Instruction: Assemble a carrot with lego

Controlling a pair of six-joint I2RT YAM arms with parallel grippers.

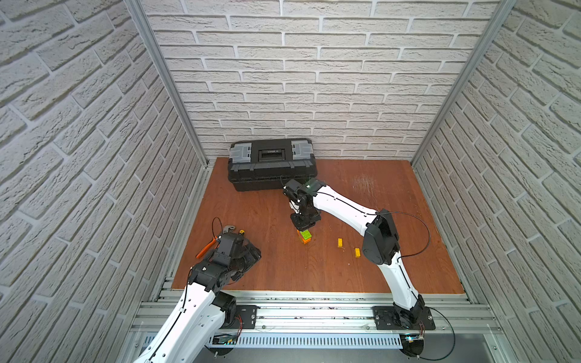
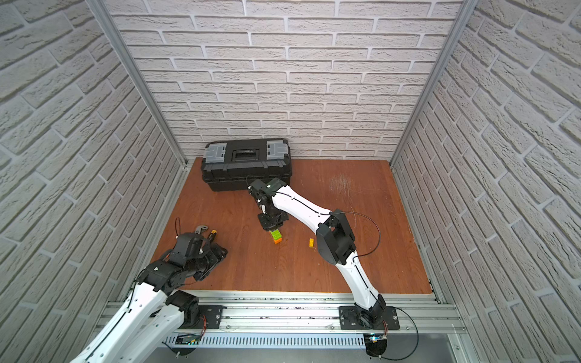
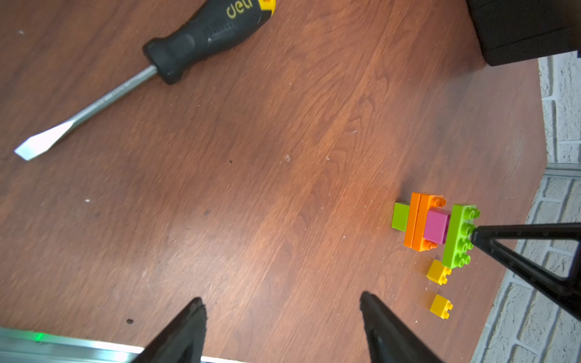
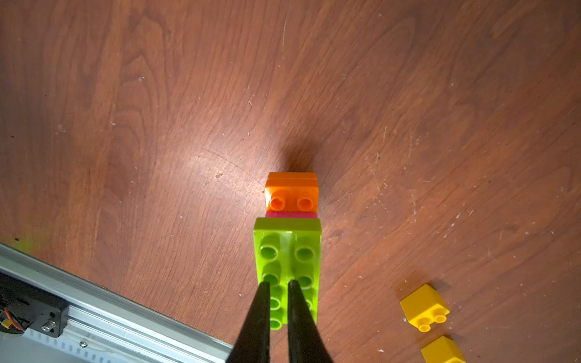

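A lego stack stands mid-table: a long green brick (image 4: pixel 287 242) on top, a pink brick (image 3: pixel 436 225) under it and orange bricks (image 4: pixel 291 190) under that; a small green brick (image 3: pixel 400 214) shows at the bottom. My right gripper is at the green brick's upper face, its fingers close together; whether anything is between them is unclear. My left gripper hovers at the front left, open and empty. Two yellow bricks (image 4: pixel 423 305) lie apart to the right.
A black toolbox (image 1: pixel 271 172) stands at the back. A screwdriver (image 3: pixel 199 36) and other tools lie at the left. The table's right part is mostly clear.
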